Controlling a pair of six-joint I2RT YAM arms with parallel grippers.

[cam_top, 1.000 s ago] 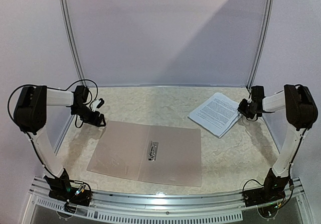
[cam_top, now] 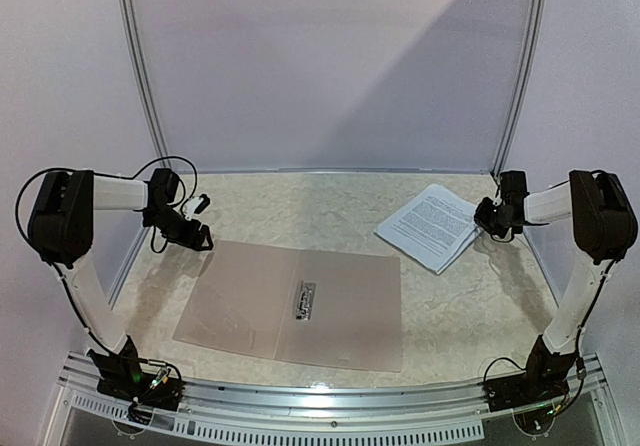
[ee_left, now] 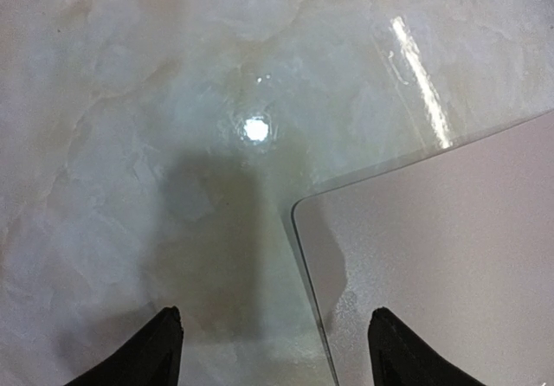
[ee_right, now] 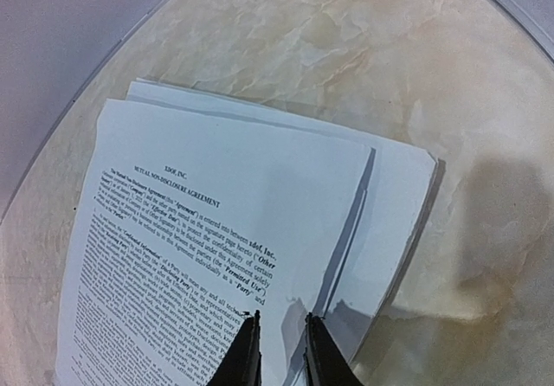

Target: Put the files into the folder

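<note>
The folder (cam_top: pixel 240 291) lies spread flat on the table, a metal clip (cam_top: pixel 305 301) near its middle fold. My left gripper (cam_top: pixel 207 238) is over the folder's far left corner; in the left wrist view the left gripper is part open, that corner of the folder (ee_left: pixel 433 256) below it. A stack of printed sheets (cam_top: pixel 428 224) rests at the back right. At its right edge stands my right gripper (cam_top: pixel 483 224). The right wrist view has the right gripper open by a narrow gap over the sheets (ee_right: pixel 199 230); whether the fingers touch paper is unclear.
Bare marbled table (cam_top: pixel 290 206) lies between the left arm and the sheets, and right of the folder. Side walls and a back wall (cam_top: pixel 320 76) enclose the area; a metal rail (cam_top: pixel 330 401) runs along the front.
Both arms have shifted only very slightly over the last second. The folder and the sheets lie where they were.
</note>
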